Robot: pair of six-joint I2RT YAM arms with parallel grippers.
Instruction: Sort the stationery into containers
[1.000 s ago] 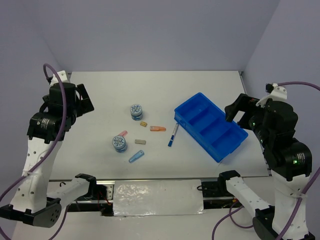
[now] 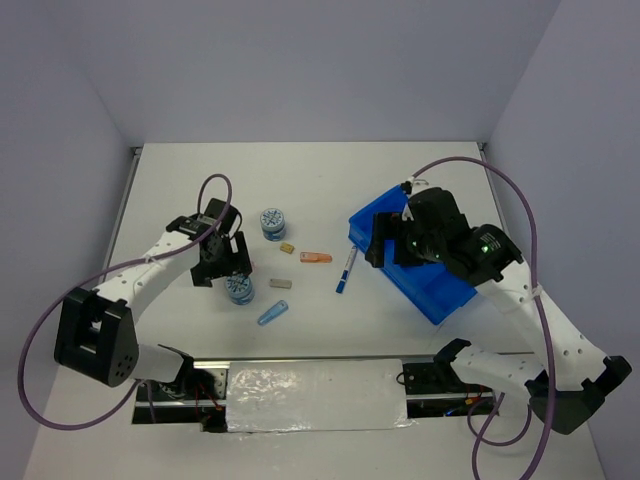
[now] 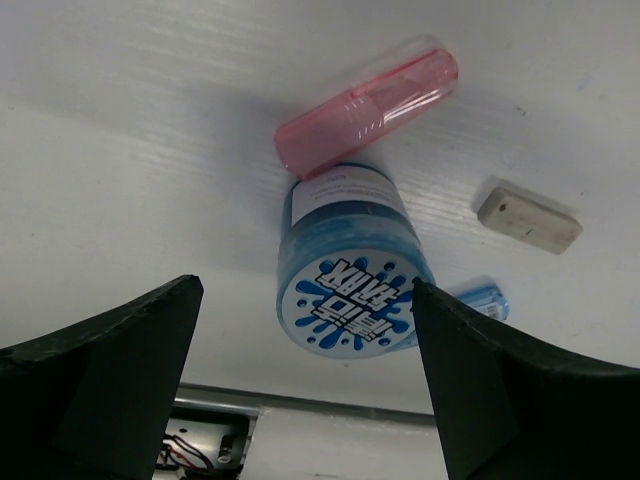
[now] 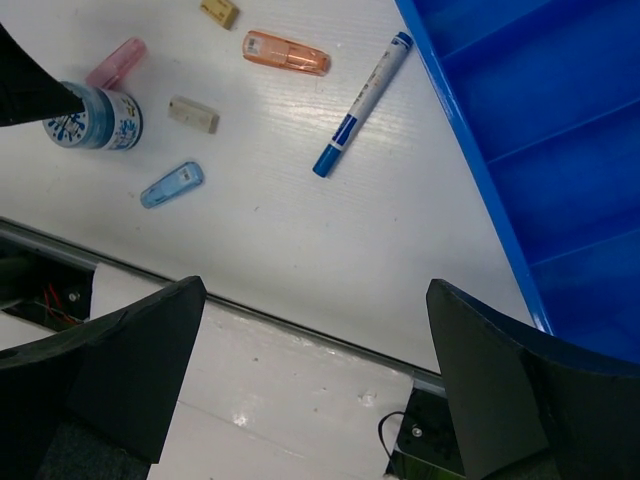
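My left gripper (image 2: 225,255) hangs open over a blue jar (image 3: 350,300); in the left wrist view a pink tube (image 3: 365,110) lies against the jar, with a grey eraser (image 3: 525,220) beside it. My right gripper (image 2: 390,240) is open above the blue compartment tray (image 2: 440,300), near its left side. A second jar (image 2: 273,224) stands farther back. Between jars and tray lie a tan eraser (image 2: 287,247), an orange item (image 2: 315,257) and a blue-and-white marker (image 4: 360,108). A light blue item (image 4: 172,185) lies toward the front.
The white table (image 2: 320,170) is clear at the back and front centre. A metal rail with cables runs along its front edge. Grey walls enclose the back and sides.
Both arms have moved inward: my left gripper from the back left to over the front jar, my right from the tray's right to over it. The objects are unchanged.
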